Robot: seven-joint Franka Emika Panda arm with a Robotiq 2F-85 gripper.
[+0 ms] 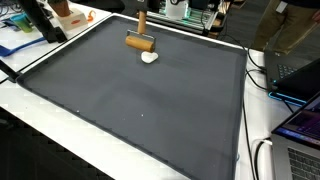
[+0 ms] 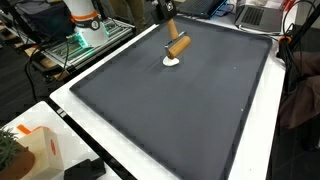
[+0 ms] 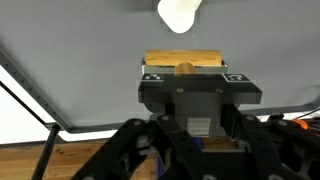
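A wooden roller (image 1: 140, 43) with a thin metal frame and an upright wooden handle (image 1: 141, 21) is at the far side of the dark board (image 1: 140, 100). In exterior view 2 the roller (image 2: 179, 45) hangs below its handle (image 2: 171, 27), close to a white round blob (image 2: 170, 61) on the board. My gripper is shut on the handle, with the roller (image 3: 165, 57) showing just beyond its fingertips. The blob (image 3: 180, 12) lies apart from the roller at the top of the wrist view. Whether the roller touches the board I cannot tell.
Most of the board is bare. Exterior view 1 shows a laptop (image 1: 290, 130) and cables on the right, and cups and tools at the upper left. A plant pot (image 2: 14, 158) stands at lower left in exterior view 2.
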